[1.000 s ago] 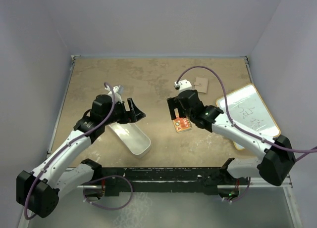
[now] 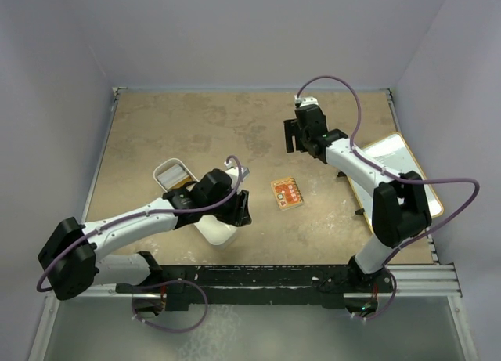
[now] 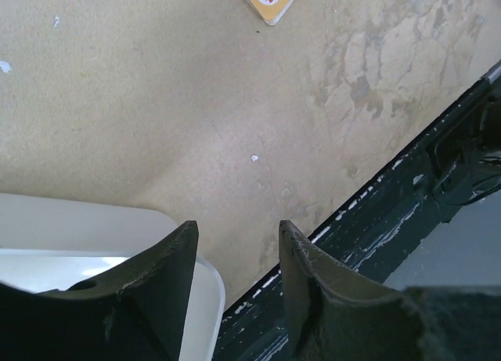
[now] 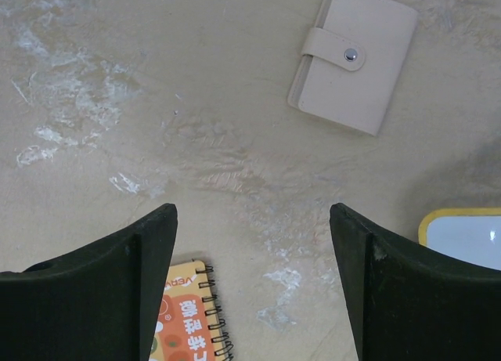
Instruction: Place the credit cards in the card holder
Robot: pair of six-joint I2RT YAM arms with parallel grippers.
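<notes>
A beige card holder (image 4: 360, 71) with a snap strap lies closed at the upper right of the right wrist view; in the top view the right arm hides it. My right gripper (image 2: 296, 138) hangs over the table near it, open and empty. My left gripper (image 2: 239, 208) is open with nothing between its fingers, at the right end of a long white tray (image 2: 215, 232) (image 3: 70, 220). I cannot make out any cards.
An orange spiral notebook (image 2: 287, 193) (image 4: 184, 322) lies mid-table. A whiteboard (image 2: 399, 157) (image 4: 470, 236) lies at the right. The table's front edge is close below my left gripper; the back middle is clear.
My left gripper has moved right and toward the front, over the tray's end. My right gripper has moved back and right, toward the card holder.
</notes>
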